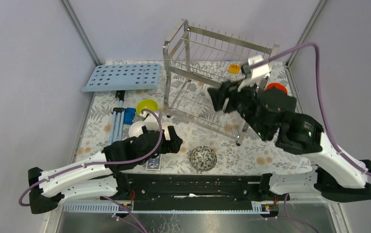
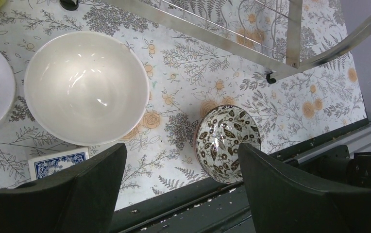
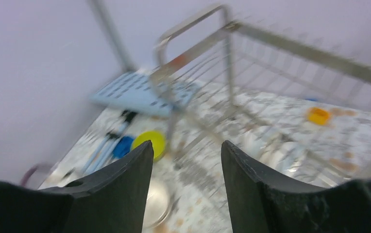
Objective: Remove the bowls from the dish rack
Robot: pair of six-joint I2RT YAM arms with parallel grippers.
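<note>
The metal dish rack [image 1: 193, 75] stands at the back, its front leg reaching toward the table's middle. Part of a white dish [image 1: 207, 91] shows on its lower tier; my right arm covers the rest. A patterned bowl [image 1: 203, 158] rests on the table near the front edge. In the left wrist view a large white bowl [image 2: 86, 87] lies left of the patterned bowl [image 2: 227, 144]. My left gripper hangs open above them, nothing between its fingers. High in front of the rack, my right gripper is open and empty; its wrist view is blurred.
A yellow-green bowl [image 1: 147, 106], a blue perforated board [image 1: 124, 77] and a folded tripod [image 1: 118, 124] occupy the left. An orange-red bowl [image 1: 277, 88] sits at the right, partly covered. A card box [image 1: 153, 163] lies by the front edge.
</note>
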